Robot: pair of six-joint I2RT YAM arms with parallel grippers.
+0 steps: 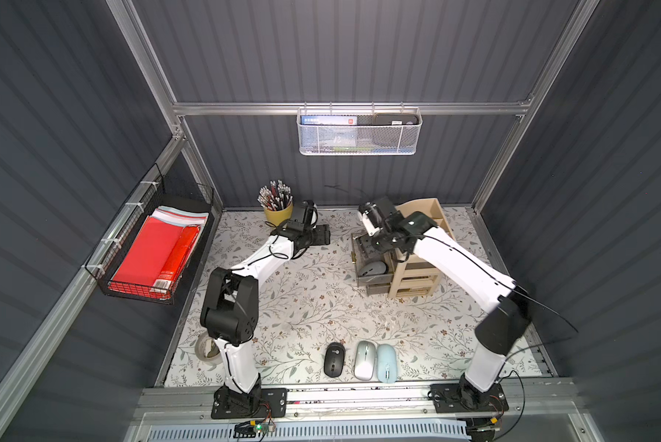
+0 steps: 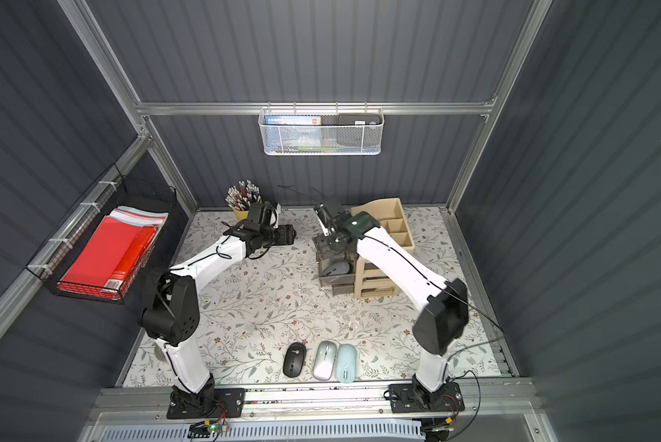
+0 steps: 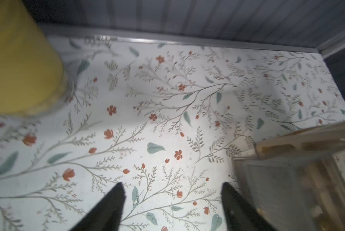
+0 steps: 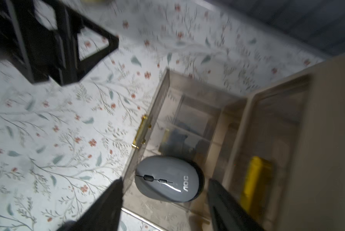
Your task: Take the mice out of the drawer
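Note:
A dark grey mouse (image 4: 166, 179) marked AOC lies in the clear drawer (image 4: 207, 89), which is pulled out of a beige organizer (image 2: 378, 210). Over the drawer, my right gripper is open, its blurred fingertips to either side of the mouse's lower part in the right wrist view with neither of them touching it visibly. My left gripper stands open and empty above bare table, left of the drawer. Outside the drawer, at the table's front edge, rest a black mouse (image 1: 334, 358), a silver mouse (image 1: 364, 361) and a light blue mouse (image 1: 387, 363).
A yellow pen cup (image 1: 279, 215) stands behind the left gripper. Something yellow (image 4: 256, 181) shows inside the organizer. A roll of tape (image 1: 208, 348) sits near the left arm's base. The middle of the table is free.

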